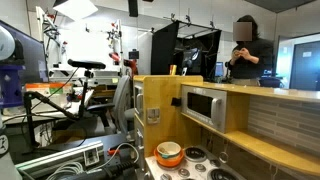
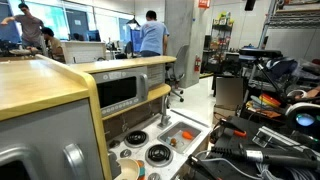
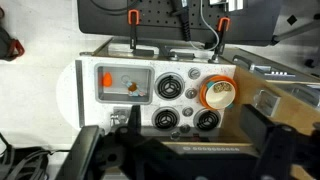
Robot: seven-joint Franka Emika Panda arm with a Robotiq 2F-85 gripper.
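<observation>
In the wrist view, looking down from high above a toy kitchen, my gripper is open, its two dark fingers wide apart at the lower edge. Nothing shows between them but the stove far below. An orange bowl point(image 3: 206, 101) with a pale inside sits at the right end of the stovetop; exterior view 1 shows the same orange bowl point(image 1: 168, 160) near the shelf unit. Inside the sink point(image 3: 146, 67) at the left lie an orange object point(image 3: 107, 79) and another small, partly orange item point(image 3: 131, 87), too small to name.
Several round burners point(image 3: 169, 86) lie between sink and bowl. A silver microwave point(image 1: 205, 106) is set into the yellow wooden shelf point(image 1: 262, 105) behind the stovetop. To the right in exterior view 2 stands a dark cart point(image 2: 245, 133) with cables. People are in the background.
</observation>
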